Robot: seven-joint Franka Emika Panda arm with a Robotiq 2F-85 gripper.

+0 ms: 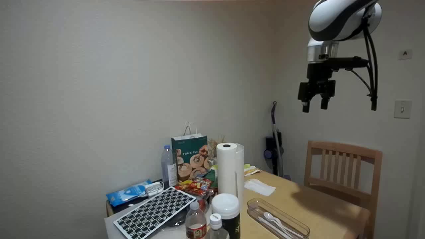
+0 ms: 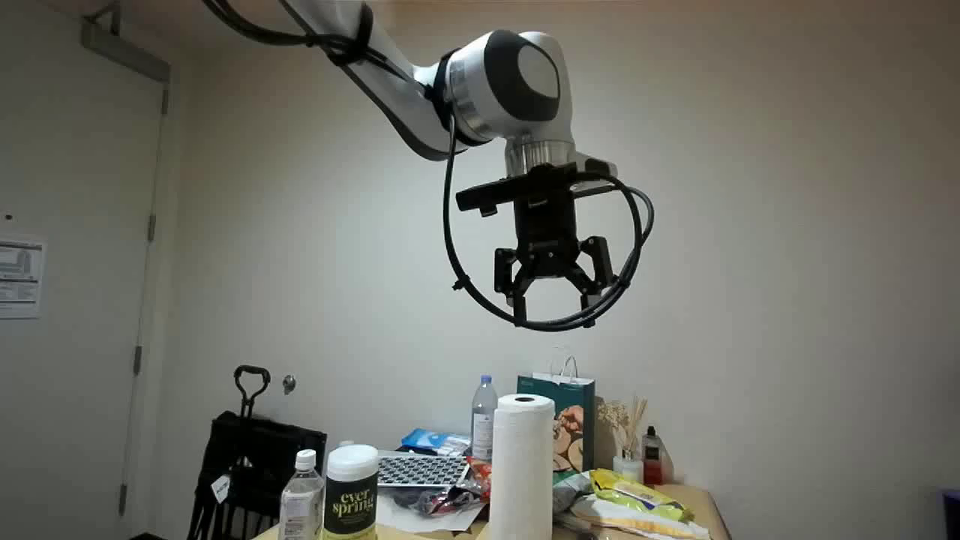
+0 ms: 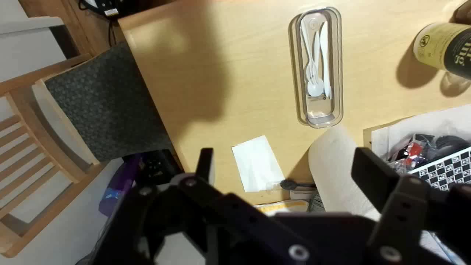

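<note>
High above the table, my gripper stands open, its two fingers apart with nothing between them. Looking down past the fingers in the wrist view, I see a clear plastic tray holding a white fork, spoon and knife. A flat white napkin lies on the bare wood near it, with a dark utensil at its edge. The white paper towel roll stands upright behind the tray in exterior view 1. My gripper touches none of these.
Bottles, a white-lidded canister, a checkered board, snack packets and a green paper bag crowd the table. Bare tabletop is free beside the tray, toward the wooden chair.
</note>
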